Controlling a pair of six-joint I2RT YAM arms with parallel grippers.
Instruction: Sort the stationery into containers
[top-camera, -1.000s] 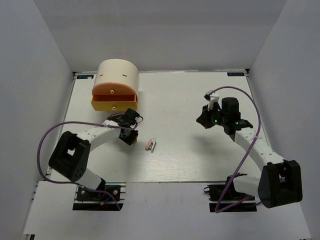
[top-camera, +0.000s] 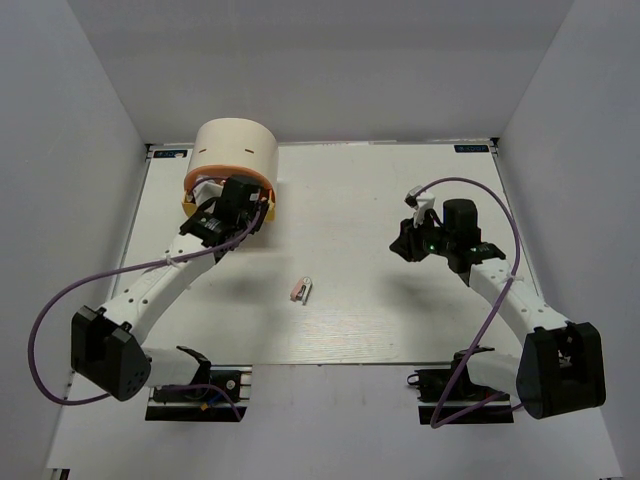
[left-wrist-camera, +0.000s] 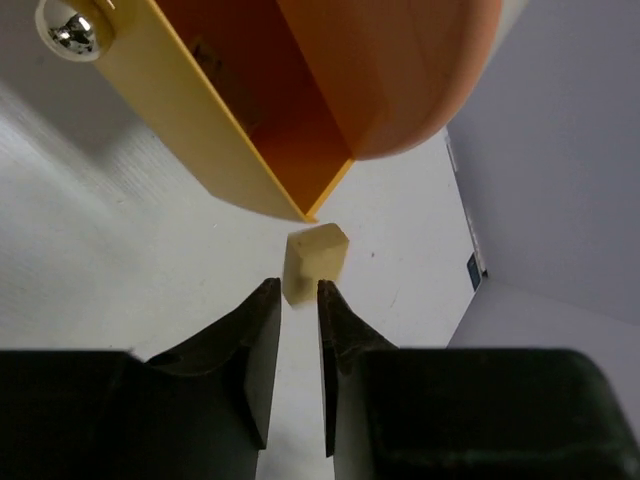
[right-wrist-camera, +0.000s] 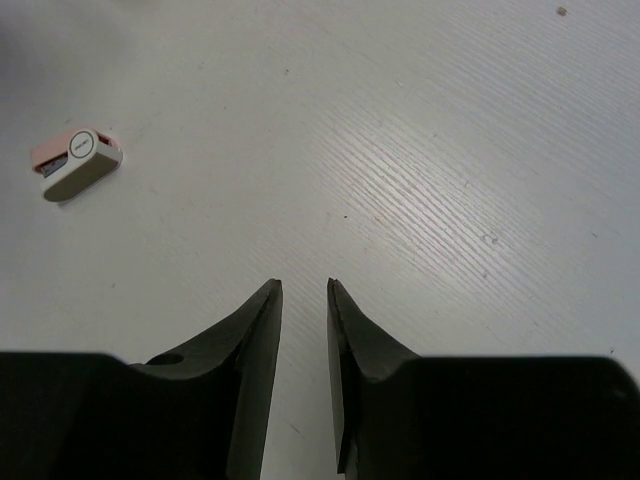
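Observation:
In the left wrist view, the yellow block (left-wrist-camera: 315, 262) sits outside the drawer (left-wrist-camera: 215, 130), just off its corner. It is between the fingertips of my left gripper, which stands partly open and holds it. Whether the block touches the table I cannot tell; the top view hides it. On the table, a pink and white stapler (top-camera: 301, 290) lies front of centre. My right gripper is open over bare table, empty, with the stapler off to its upper left.
A rounded cabinet (top-camera: 233, 145) with the open drawer stands at the back left, under my left arm. Something brownish and dim lies inside the drawer. The table's middle and far right (top-camera: 350, 210) are clear.
My left gripper has gone from the front table back to the drawer. The yellow block, between its fingers a second ago, is still held between them. My right gripper has moved slightly toward the front and down.

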